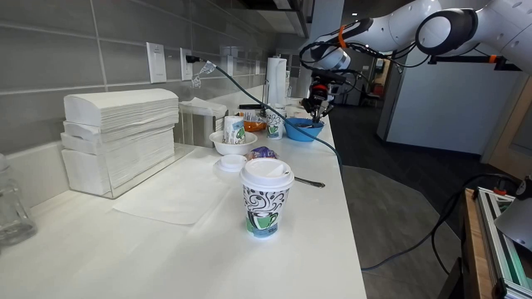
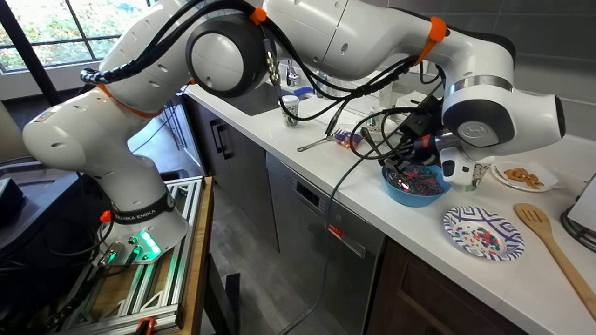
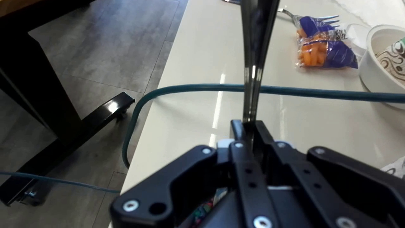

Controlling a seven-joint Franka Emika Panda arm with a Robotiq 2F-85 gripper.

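Note:
My gripper is shut on the shiny metal handle of a spoon (image 3: pixel 253 57), which stretches upward out of the fingers in the wrist view. Exterior view 2 shows the gripper (image 2: pixel 395 164) low over the near-left side of a blue bowl (image 2: pixel 412 200). What looks like the spoon's head (image 2: pixel 398 182) lies at the dark, red-flecked pieces (image 2: pixel 424 183) inside that bowl. From exterior view 1, the gripper (image 1: pixel 317 113) comes down at the rim of the blue bowl (image 1: pixel 301 133); the contents are mostly hidden there.
A patterned plate (image 2: pixel 455 240) with colourful pieces lies right of the bowl, near a wooden spatula (image 2: pixel 550 240). A paper cup (image 1: pixel 274 124) stands close behind the bowl. The green cable (image 3: pixel 197 87) crosses the counter and hangs over its edge. A carrot bag (image 3: pixel 315 53) lies beyond.

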